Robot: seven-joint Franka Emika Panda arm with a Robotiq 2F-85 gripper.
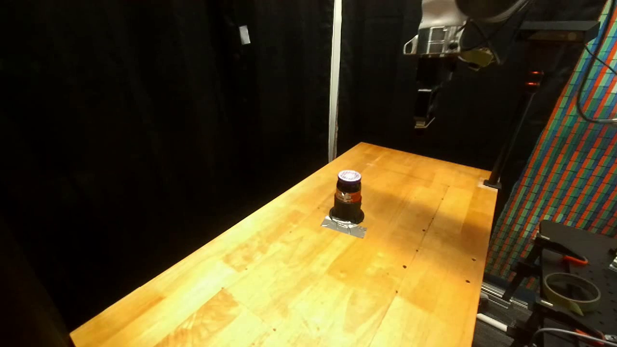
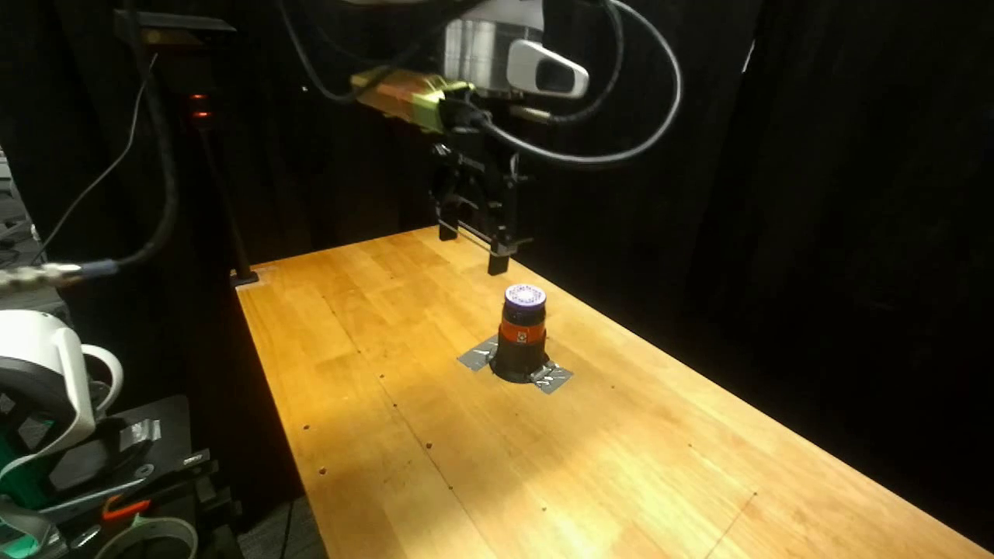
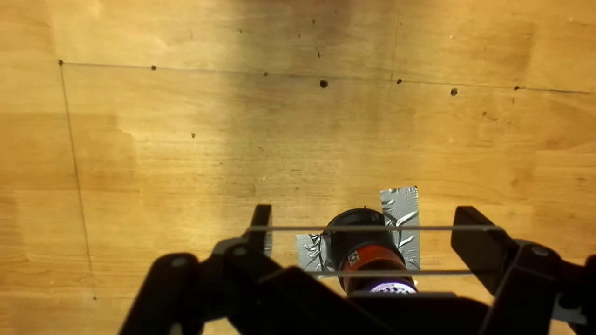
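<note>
A dark jar (image 1: 348, 196) with a white-and-purple lid (image 1: 349, 175) and an orange label stands upright in a black round holder (image 2: 517, 360). Grey tape (image 2: 554, 377) fixes that holder to the wooden table. My gripper (image 2: 473, 253) hangs in the air above the table, pointing down, its two fingers (image 2: 499, 265) spread with nothing between them. It is higher than the jar and, in the second exterior view, in front and left of it. In the wrist view the jar (image 3: 373, 260) appears low in the picture, its lid partly hidden by the gripper's body.
The wooden table (image 1: 301, 266) is otherwise bare. A dark post (image 1: 515, 133) stands at its far right corner in the first exterior view. A side cart with a tape roll (image 1: 571, 291) and clamps sits beyond the right edge.
</note>
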